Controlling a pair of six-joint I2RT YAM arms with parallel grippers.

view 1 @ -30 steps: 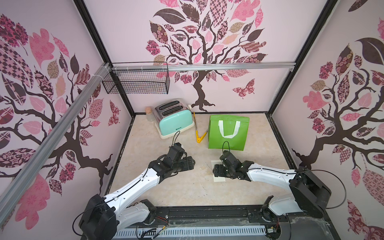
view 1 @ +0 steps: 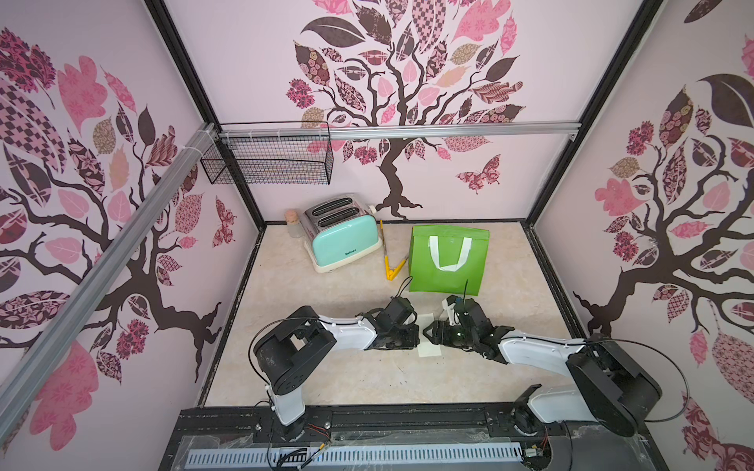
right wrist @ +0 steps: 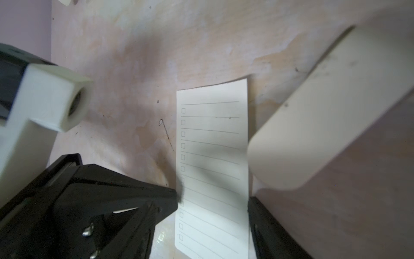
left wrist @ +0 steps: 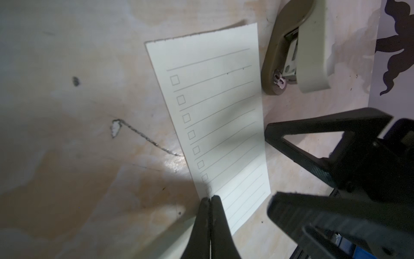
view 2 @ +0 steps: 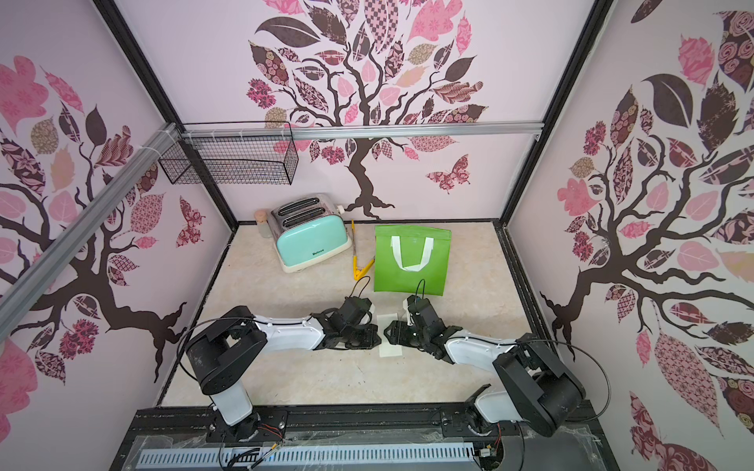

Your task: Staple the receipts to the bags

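Observation:
The white lined receipt (left wrist: pixel 224 103) lies flat on the table, its lower edge between my two arms. In the left wrist view my left gripper is shut, its fingertips at the receipt's left edge with nothing showing between them. My right gripper stands part open over the receipt in the right wrist view, one finger near each long side and no object gripped. The grey-beige stapler (left wrist: pixel 297 51) rests beside the receipt's right edge. Behind the arms is the green bag (view 1: pixel 463 271) with white handles. The arms partly cover the receipt in the top views.
A turquoise toaster (view 1: pixel 345 241) stands at the back left, with a small corked jar (view 1: pixel 293 223) beside it. A yellow-handled tool (view 1: pixel 391 271) lies between toaster and bag. A wire basket (view 1: pixel 275 161) hangs on the rail. Table room is free at the front and right.
My left gripper has moved right, from clear of the receipt to its left edge. The right gripper has shifted slightly right. Bag and toaster have not moved.

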